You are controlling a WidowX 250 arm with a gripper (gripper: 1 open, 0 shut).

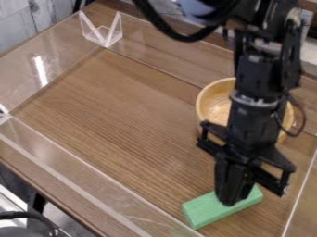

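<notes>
My black gripper (235, 176) is in the lower right of the camera view, its fingertips just above a green rectangular block (209, 213) lying flat on the wooden table (93, 120). The gripper looks shut, and the block is visible beneath it, resting on the table. Part of the block's right end is behind the fingers.
A yellow-tan bowl (214, 97) sits behind the gripper, partly hidden by the arm. A clear plastic holder (102, 31) stands at the back left. The left and middle of the table are clear.
</notes>
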